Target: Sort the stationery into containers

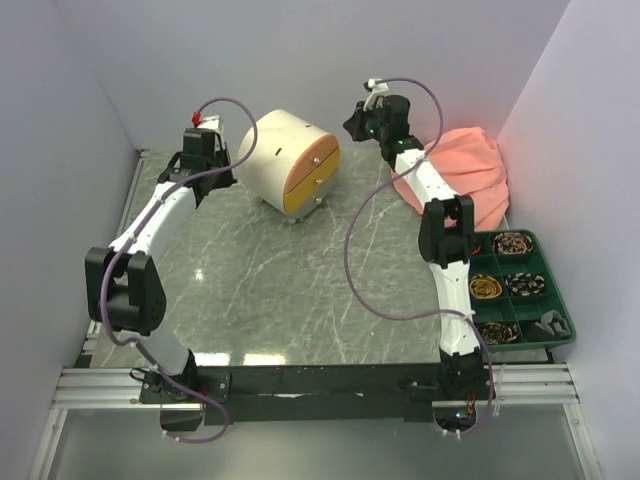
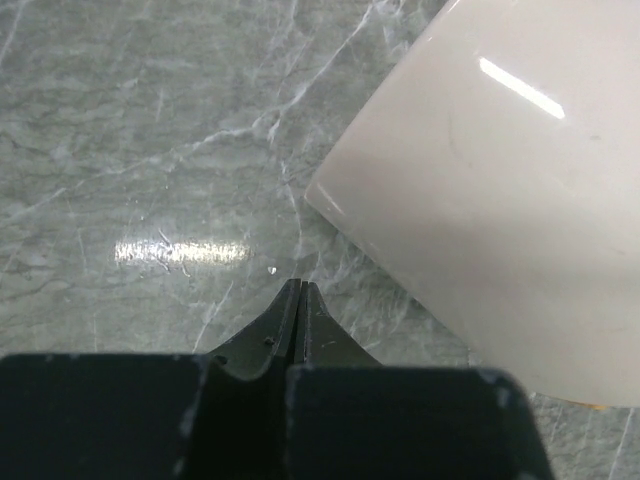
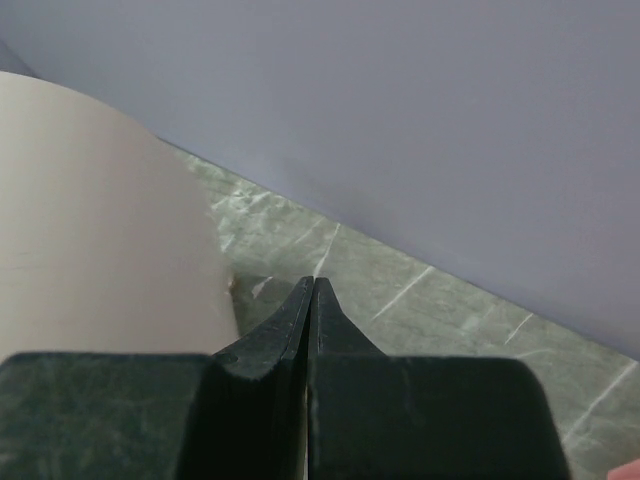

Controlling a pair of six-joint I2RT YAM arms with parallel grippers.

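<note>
A cream drum-shaped drawer cabinet (image 1: 278,150) stands at the back middle of the table. Its front, facing right, has an orange top drawer (image 1: 311,163), a yellow one (image 1: 312,187) below and a grey lowest one; all look pushed in. Left of the cabinet is my left gripper (image 1: 232,183), and in the left wrist view its fingertips (image 2: 310,300) meet with nothing showing between them. My right gripper (image 1: 349,127) hovers off the cabinet's plain back-right side, also shut; its tips (image 3: 325,300) appear empty in the right wrist view. No loose stationery is visible on the table.
A salmon cloth (image 1: 470,170) lies crumpled at the back right. Along the right edge sits a green compartment tray (image 1: 559,290) holding several dark patterned bundles and a grey one. The marble table's middle (image 1: 290,280) is bare.
</note>
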